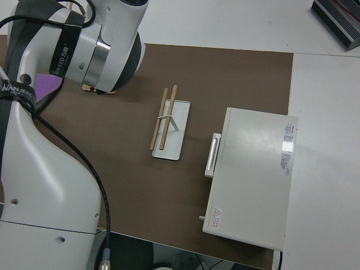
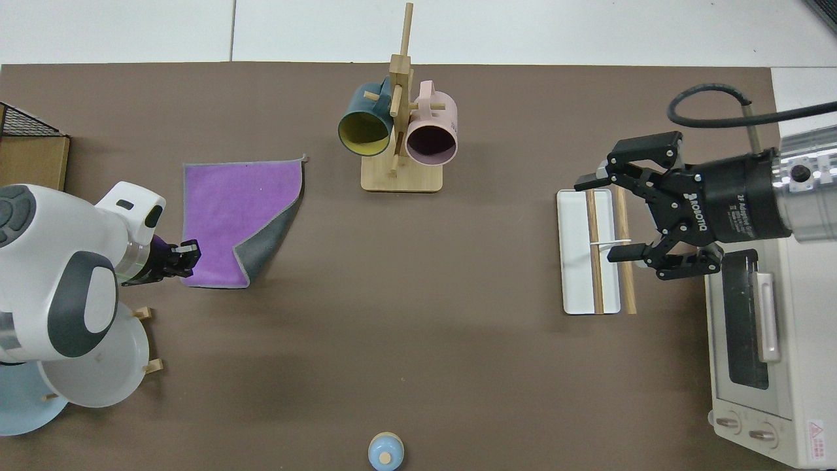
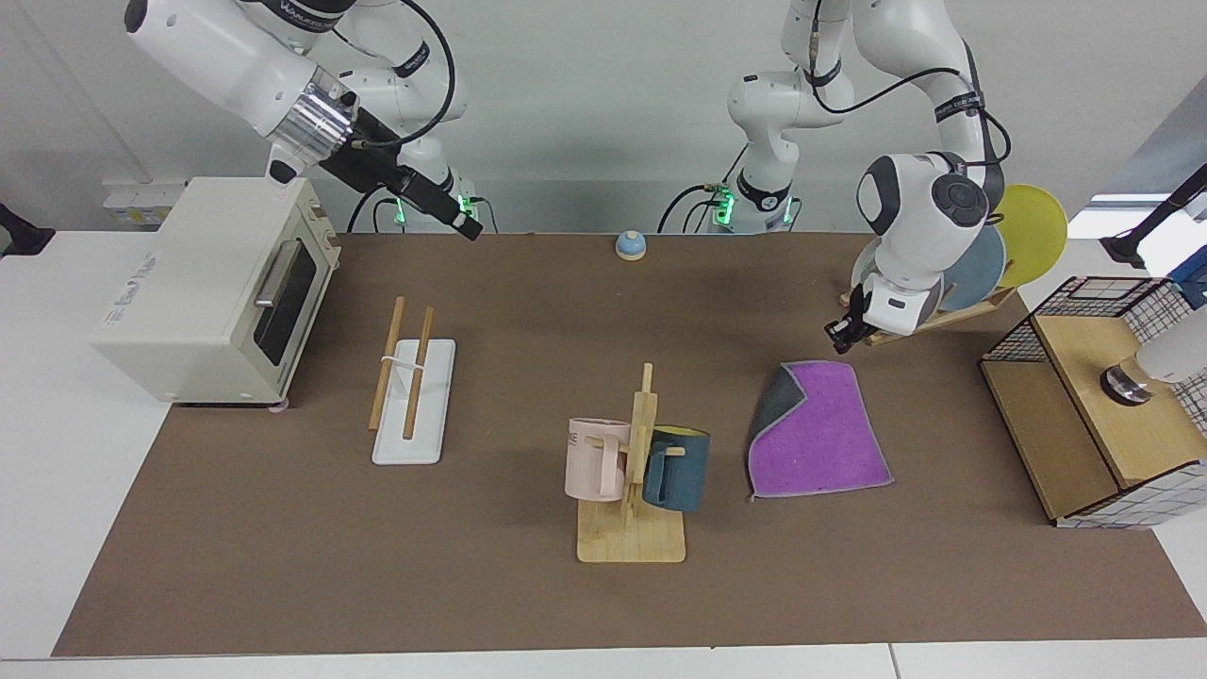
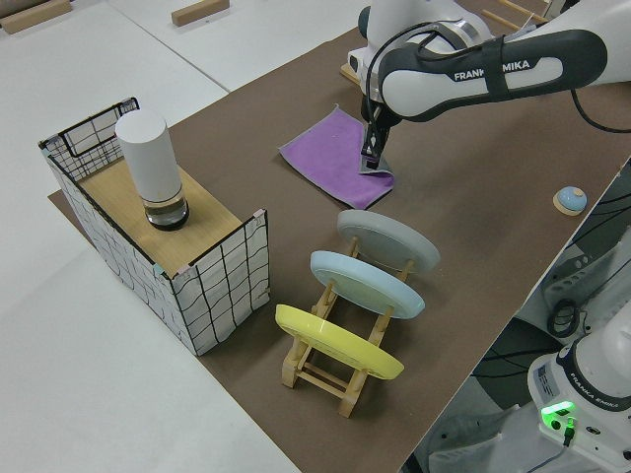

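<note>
In the top view a gripper on a white arm (image 2: 176,259) hangs at the left by the purple cloth (image 2: 235,204), whose corner is folded over grey. At the right a black gripper (image 2: 596,220) reaches above the white tray with two wooden sticks (image 2: 573,259); its two finger sets stand apart, nothing visible between them. The white arm's fingers are too small to read. A wooden mug tree (image 2: 404,180) holds a teal mug (image 2: 361,125) and a pink mug (image 2: 431,133).
A toaster oven (image 2: 745,392) stands at the right, a plate rack with plates (image 4: 340,345) and a wire-sided shelf (image 4: 217,296) at the left. A small blue round object (image 2: 386,455) lies at the near edge. The table's middle is clear.
</note>
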